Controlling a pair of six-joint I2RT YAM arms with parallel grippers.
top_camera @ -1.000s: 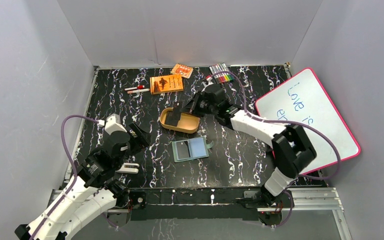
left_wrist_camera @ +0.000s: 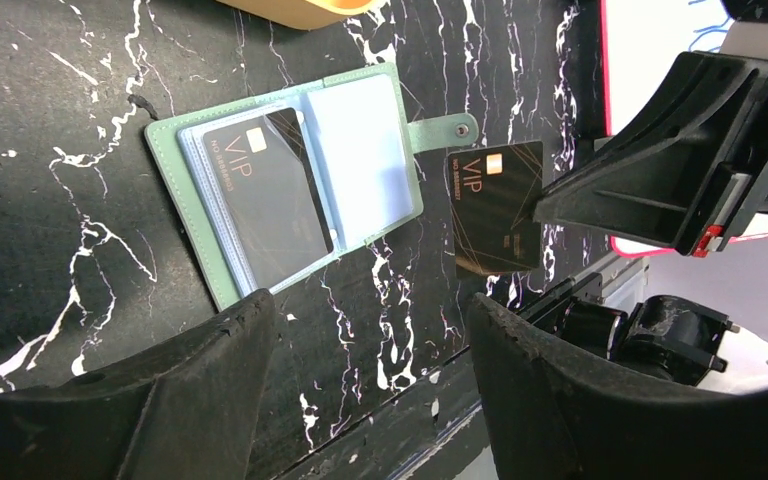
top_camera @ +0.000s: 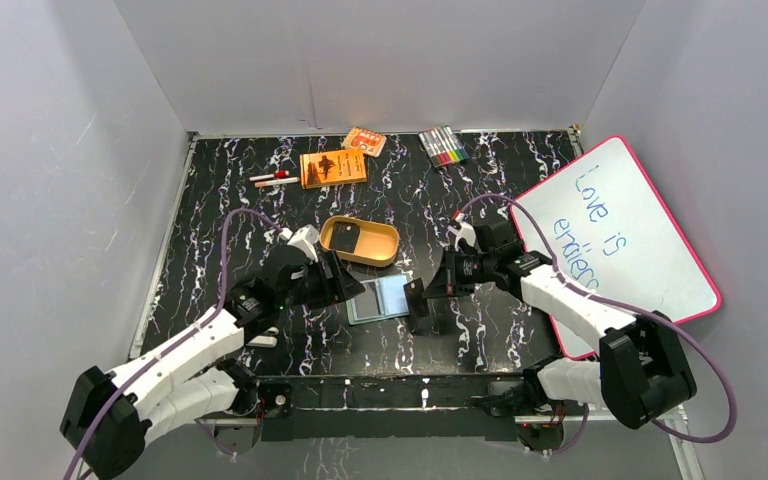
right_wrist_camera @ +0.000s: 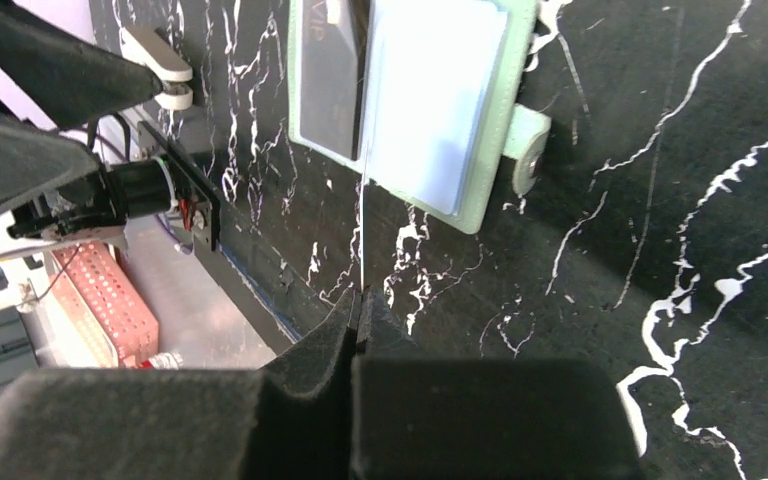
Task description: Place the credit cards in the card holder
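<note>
The green card holder (left_wrist_camera: 180, 205) lies open flat on the table. In its left pocket sits a black VIP card (left_wrist_camera: 265, 200); the right pocket (left_wrist_camera: 360, 155) shows pale and without a card. My right gripper is shut on another black VIP card (left_wrist_camera: 497, 210), gripped by its edge and held beside the holder's clasp side. In the right wrist view that held card is seen edge-on as a thin line. My left gripper stands open near the holder's left side, nothing between its fingers.
An orange-yellow tray (top_camera: 380, 245) behind the holder still has a dark card (top_camera: 344, 237) in it. Books (top_camera: 333, 168), markers (top_camera: 443, 147) and a whiteboard (top_camera: 620, 240) lie farther off. A white object (top_camera: 262, 338) rests near the left arm.
My right gripper has lifted a card from the tray and brought it forward to the holder's right side. The left arm has moved right, up to the holder.
</note>
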